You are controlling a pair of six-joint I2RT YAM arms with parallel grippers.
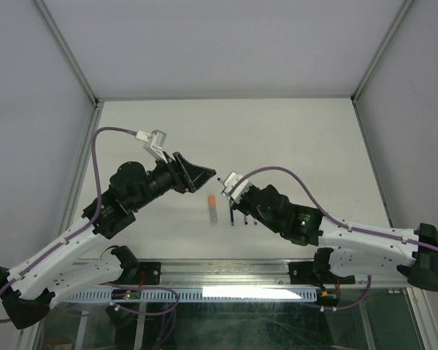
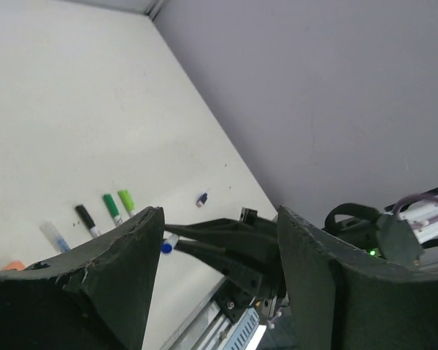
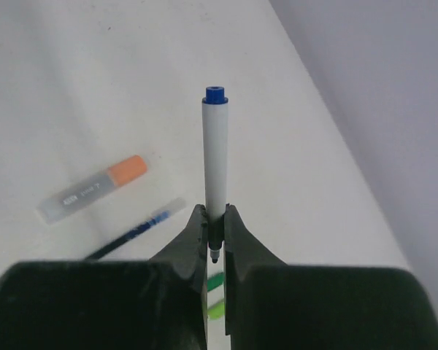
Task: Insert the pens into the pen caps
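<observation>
A white pen (image 3: pixel 215 149) with a blue end is pinched in my right gripper, its dark nib end low between the fingers. In the top view, the right gripper (image 1: pixel 229 191) stands over the middle of the table. My left gripper (image 1: pixel 204 179) is just left of it, open and empty. Through the left wrist view, the pen's blue end (image 2: pixel 166 248) shows beyond the left fingertips. A small dark-blue piece (image 2: pixel 202 199) lies on the table near the right wall; I cannot tell whether it is a cap.
A clear marker with an orange end (image 1: pixel 212 200) lies on the table. Beside it are a black piece (image 2: pixel 85 216), a green one (image 2: pixel 112 205) and a lime one (image 2: pixel 125 199). The back of the table (image 1: pixel 226 131) is free.
</observation>
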